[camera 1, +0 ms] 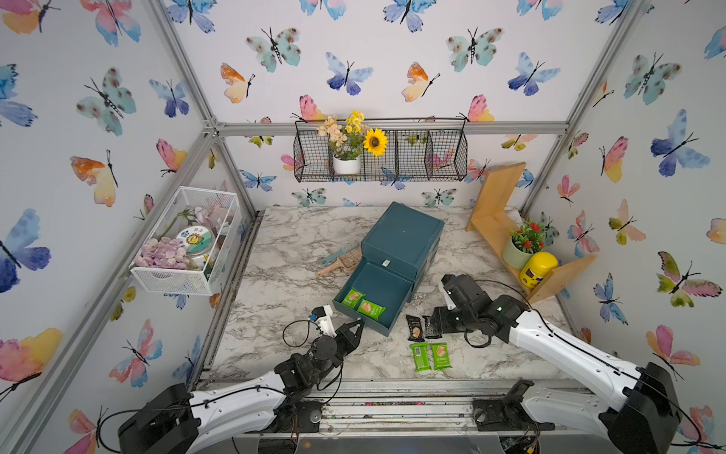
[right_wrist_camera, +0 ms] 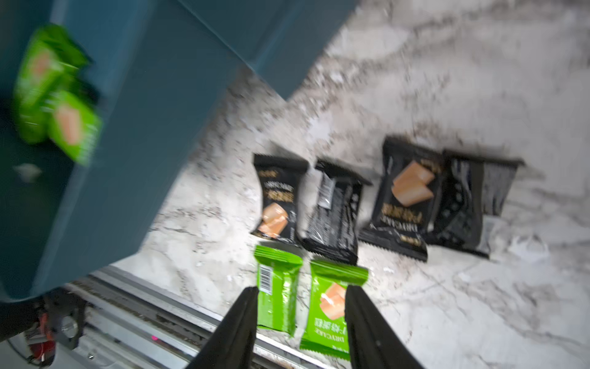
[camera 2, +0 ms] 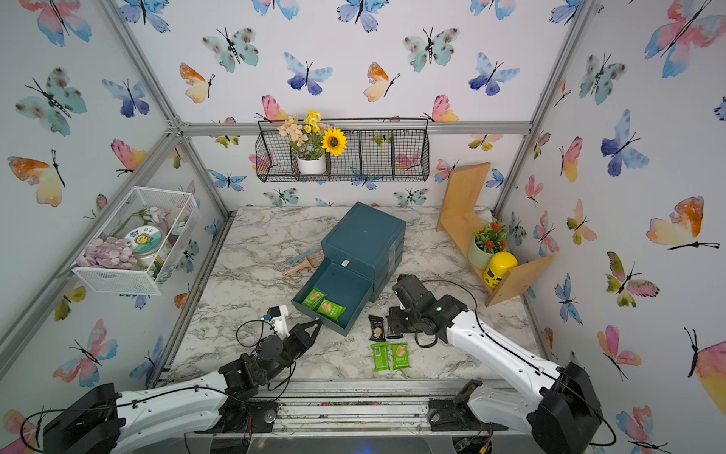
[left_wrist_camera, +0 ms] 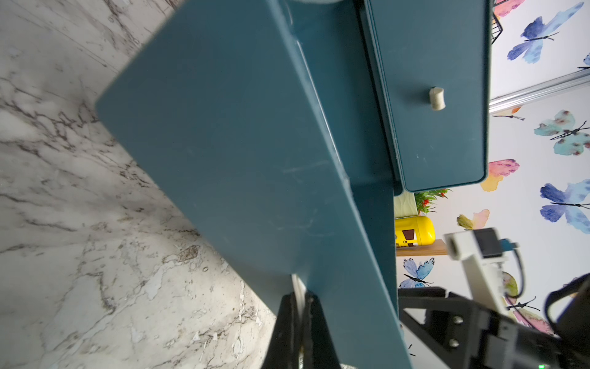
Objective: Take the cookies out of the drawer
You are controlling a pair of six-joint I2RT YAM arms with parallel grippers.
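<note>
A teal drawer (camera 1: 399, 289) stands pulled out of its box (camera 1: 402, 227), holding two green cookie packets (right_wrist_camera: 72, 126). On the table, right of it, lie several black packets (right_wrist_camera: 400, 196) and two green packets (right_wrist_camera: 325, 316). My left gripper is shut against the drawer's outer front wall. My right gripper hangs open above the packets on the table, nothing seen between its fingers.
A wooden shelf (camera 1: 491, 193) with a plant and yellow canister stands at the right. A white basket (camera 1: 204, 280) and a wire basket (camera 1: 412, 151) hang on the walls. The table's left side is mostly clear.
</note>
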